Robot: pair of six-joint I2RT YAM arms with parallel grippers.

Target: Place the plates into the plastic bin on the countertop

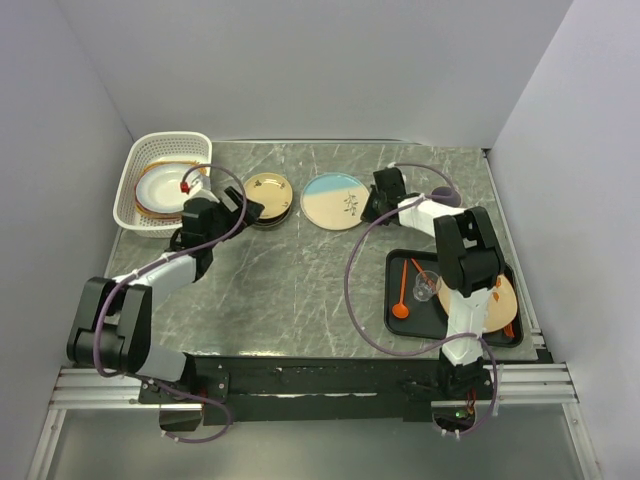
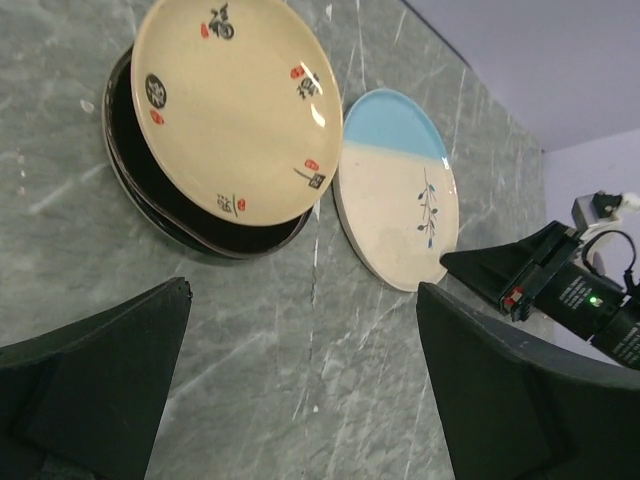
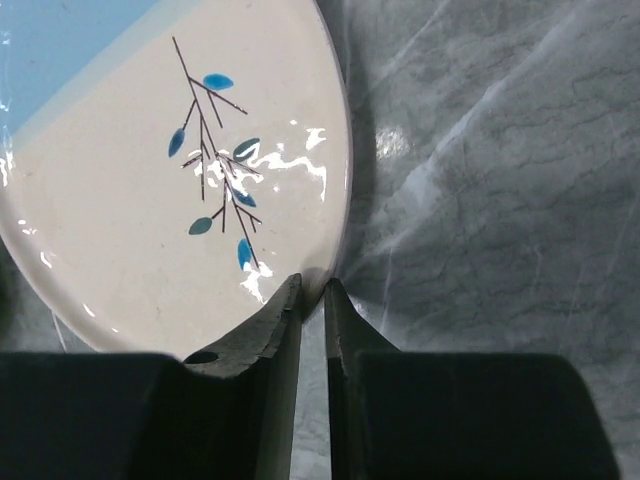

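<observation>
My right gripper is shut on the near rim of the cream-and-blue plate, which has a painted twig. In the top view that plate sits right of a stack topped by a cream plate with small flowers. Dark plates show beneath the flowered one. My left gripper is wide open with nothing between its fingers, close to the stack's left side in the top view. The white plastic bin at the back left holds a white plate and an orange-rimmed one.
A black tray at the right front carries an orange spoon, a clear glass and another plate. A purple cup stands behind my right arm. The countertop's middle is bare.
</observation>
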